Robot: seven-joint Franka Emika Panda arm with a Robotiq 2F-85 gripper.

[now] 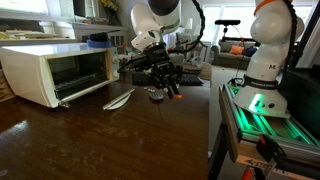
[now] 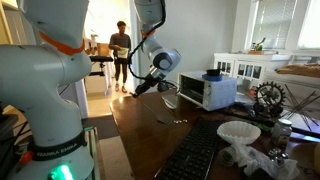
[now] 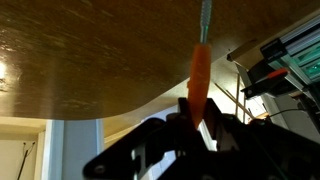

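An orange-handled tool (image 3: 201,80) with a thin grey shaft points away from my gripper in the wrist view. The gripper is shut on its orange handle, whose near end is hidden among the dark fingers. In exterior view 1 the gripper (image 1: 172,88) hangs over the right part of the brown table, and a small orange spot of the tool (image 1: 178,96) shows at its tip. The grey shaft is too small to make out there. From exterior view 2 the gripper is seen only at a distance, near the table's far end.
A white toaster oven (image 1: 62,72) stands at the left, with a white utensil (image 1: 119,100) in front of it. Exterior view 2 shows a black keyboard (image 2: 190,152), a white bowl (image 2: 238,132) and a clear plastic bag (image 2: 262,160). The table's front middle (image 1: 100,145) is bare.
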